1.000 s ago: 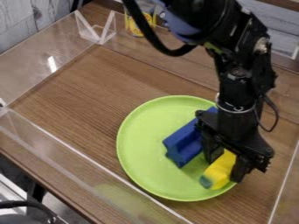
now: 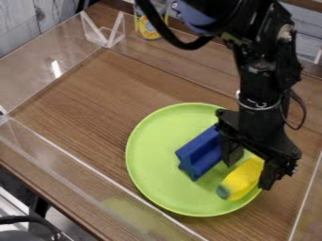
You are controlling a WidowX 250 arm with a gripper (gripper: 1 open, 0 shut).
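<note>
A green plate (image 2: pixel 156 171) sits on the wooden table at the right of centre. On it lie a blue block (image 2: pixel 198 153) and, to its right, a yellow object (image 2: pixel 240 182) with a dark blue-green end. My black gripper (image 2: pixel 258 151) is open over the right side of the plate, its fingertips around and just above the yellow object and close to the blue block. Whether they touch either is hard to tell.
Clear plastic walls border the table at the left and along the front. A yellow-labelled container (image 2: pixel 147 28) stands at the back. The table's middle and left are bare wood.
My gripper has risen slightly and tilted from low over the yellow object, uncovering more of it. The yellow object and blue block stay in about the same place on the plate.
</note>
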